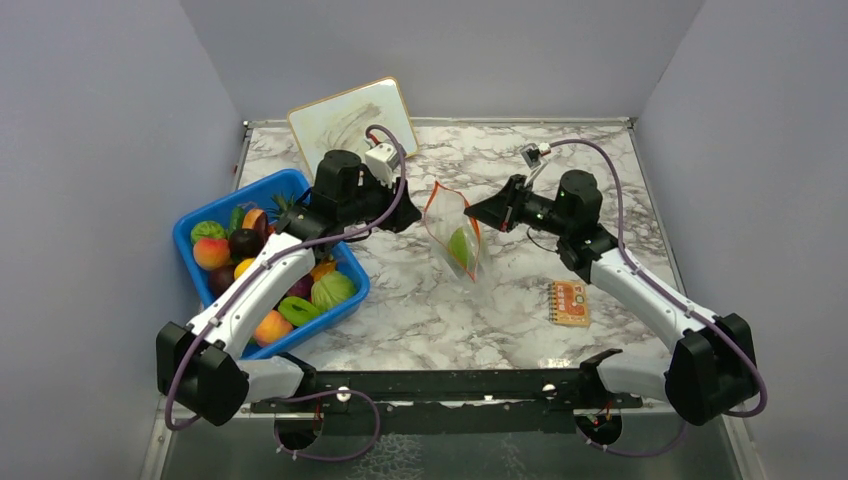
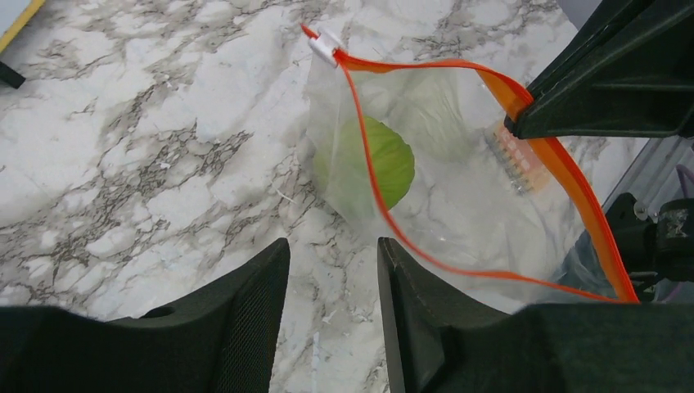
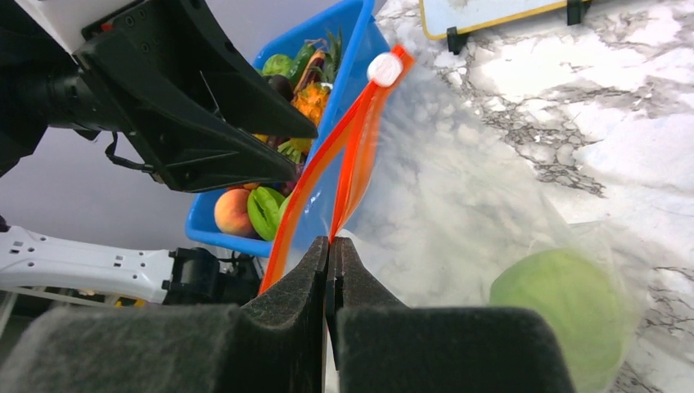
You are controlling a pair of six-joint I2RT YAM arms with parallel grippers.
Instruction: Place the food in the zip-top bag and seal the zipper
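Observation:
The clear zip bag [image 1: 447, 232] hangs mouth-up over the table, its orange-red zipper rim gaping. Inside it lies a green food piece [image 2: 385, 164], low in the bag. My right gripper is shut on the bag's orange rim, on the right side of the mouth. My left gripper is part open with nothing between its fingers, just left of the bag and apart from its rim. A white slider [image 3: 385, 70] sits at the far end of the zipper.
A blue bin [image 1: 355, 285] of fruit and vegetables stands under the left arm. A whiteboard [image 1: 350, 115] leans at the back. An orange notebook [image 1: 569, 303] lies front right. The table's front middle is clear.

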